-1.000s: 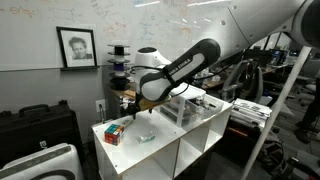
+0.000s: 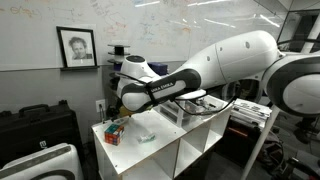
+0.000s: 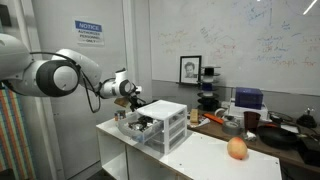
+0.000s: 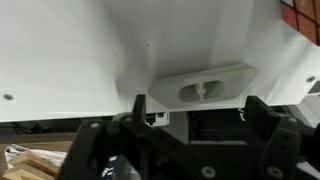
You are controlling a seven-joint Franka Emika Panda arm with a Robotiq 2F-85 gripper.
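My gripper stands open above the white tabletop, its dark fingers (image 4: 262, 119) on either side of a small pale oblong piece (image 4: 203, 88) with two round hollows. That piece lies near the table's edge, and nothing shows it being held. A multicoloured cube (image 4: 303, 18) shows partly at the upper right of the wrist view. From outside, the gripper (image 2: 121, 108) is low over the table's far left end, above the cube (image 2: 114, 133). A small whitish item (image 2: 146, 136) lies to the cube's right.
Clear drawers (image 3: 142, 128) stand beside the arm, joined to a white drawer unit (image 3: 178, 127). Farther along are an orange round object (image 3: 237, 149) and a dark pan (image 3: 280, 136). A dark case (image 2: 40, 133) stands left of the table.
In exterior view 1 the arm has swung left and toward the camera, and the gripper has shifted slightly left near the cube. The cube and the whitish item have stayed put.
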